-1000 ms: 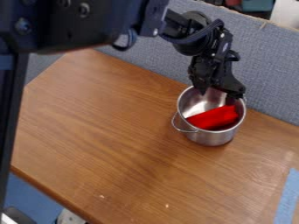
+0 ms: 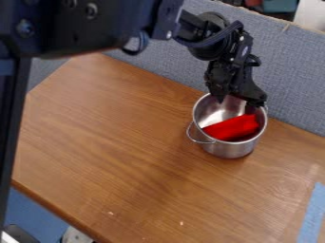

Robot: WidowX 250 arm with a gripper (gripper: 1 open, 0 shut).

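A steel pot (image 2: 219, 147) with a wire handle stands on the wooden table near the back right. A red object (image 2: 231, 126) lies inside it. My black gripper (image 2: 238, 99) hangs over the back of the pot, its fingertips at or just inside the rim and above the red object. It is open as far as I can see, though the fingers are dark and partly overlap one another.
The wooden table (image 2: 102, 142) is clear to the left of the pot. A grey padded wall (image 2: 292, 85) runs along the back, close behind the pot. A strip of blue tape (image 2: 314, 209) is at the right.
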